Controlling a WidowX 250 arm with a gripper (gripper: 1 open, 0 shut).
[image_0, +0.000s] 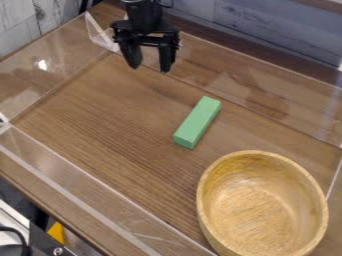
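Note:
My black gripper (146, 55) hangs over the back of the wooden table (94, 130), at the top centre of the camera view, its fingers open. A green rectangular block (197, 122) lies flat in the middle right, apart from the gripper. A large tan round bowl (262, 208) sits at the lower right. I see nothing clearly held between the fingers.
The left of the table is mostly clear, as is the right side behind the bowl. A pale, translucent item at the back left, beside the arm, is too small to tell. Dark cables or parts show at the bottom left corner.

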